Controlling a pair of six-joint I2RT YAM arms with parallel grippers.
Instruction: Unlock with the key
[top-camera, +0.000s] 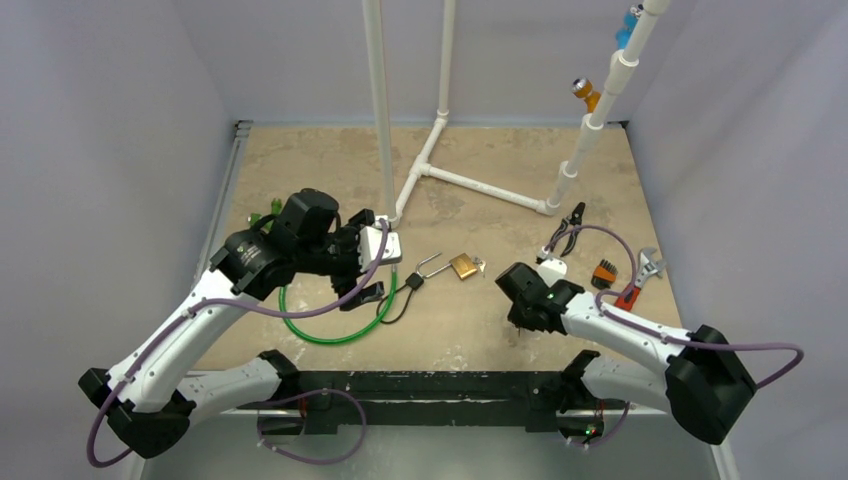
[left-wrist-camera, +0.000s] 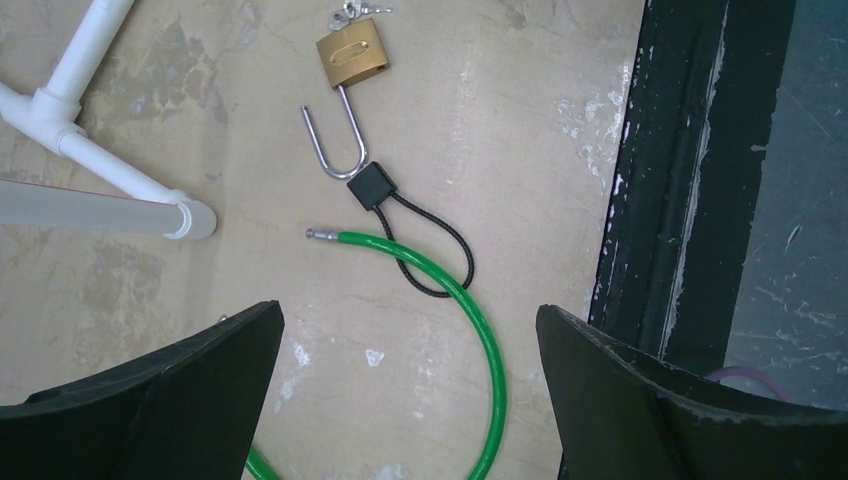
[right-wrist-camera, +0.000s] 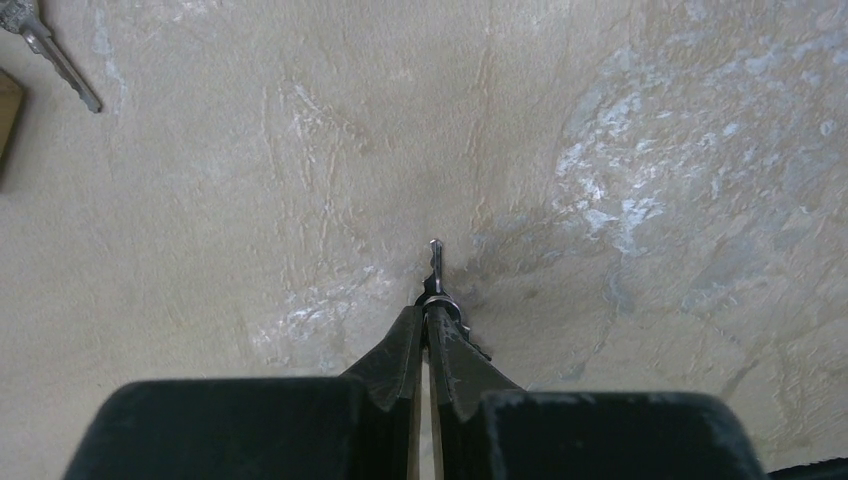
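In the right wrist view my right gripper is shut on a small bunch of keys, and one key (right-wrist-camera: 436, 264) points away beyond the fingertips. How much of the bunch sits between the fingers is hidden. A brass padlock (left-wrist-camera: 353, 52) lies flat on the board with its long shackle (left-wrist-camera: 352, 150) open. Silver keys (left-wrist-camera: 355, 13) on a ring lie right by the padlock's body. My left gripper (top-camera: 370, 262) hangs open over the left part of the board, its fingers wide apart with nothing between them.
A black cable loop (left-wrist-camera: 440, 228) lies by the shackle, crossed by a green hose (left-wrist-camera: 480, 330). White pipes (top-camera: 480, 185) stand behind. Pliers (top-camera: 570, 230), an orange-and-black piece (top-camera: 604, 274) and an adjustable wrench (top-camera: 646, 268) lie at the right. Bare board separates the padlock and my right gripper.
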